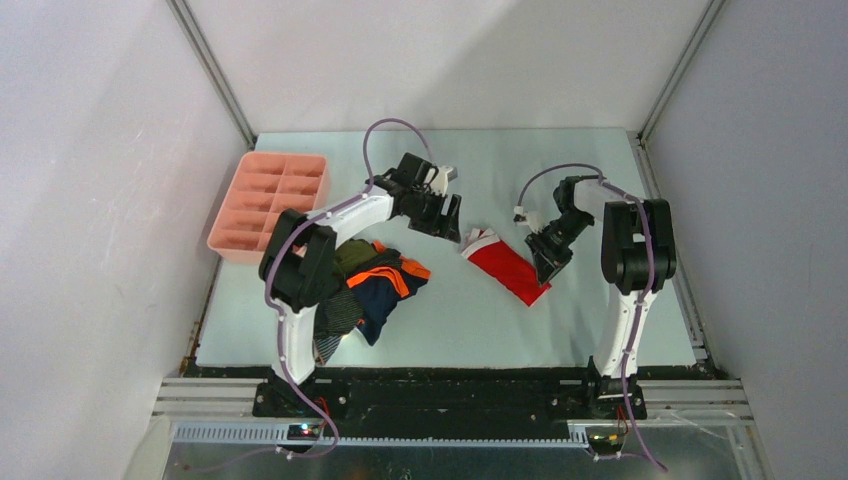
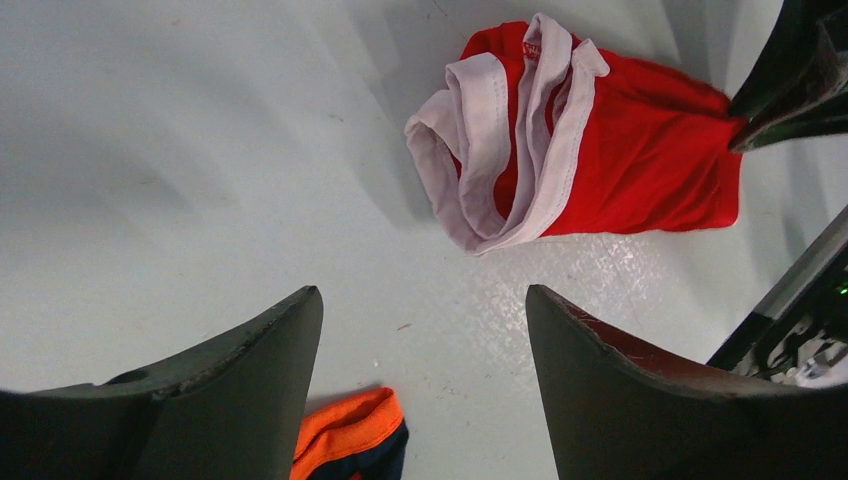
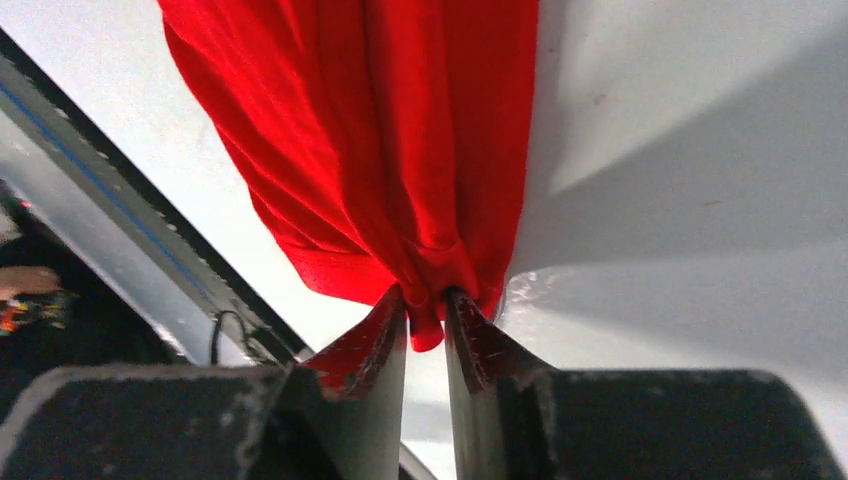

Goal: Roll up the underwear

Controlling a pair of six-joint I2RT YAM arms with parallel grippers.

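The red underwear point(image 1: 508, 268) lies folded into a slanting strip at the table's middle right. Its pale waistband point(image 2: 572, 150) points up and left, toward my left gripper point(image 1: 437, 228), which stands open and empty just short of it. At the opposite, lower-right end is my right gripper point(image 1: 546, 272). In the right wrist view, its fingertips are nearly together, with a small pinched fold of the red cloth point(image 3: 428, 265) between them. The rest of the underwear stretches away flat on the table.
A heap of dark and orange-trimmed clothes point(image 1: 380, 290) lies left of the underwear, close to the left arm. Behind it at the far left stands a pink compartment box point(image 1: 310, 180), empty. The table point(image 1: 470, 335) is clear in front of the underwear.
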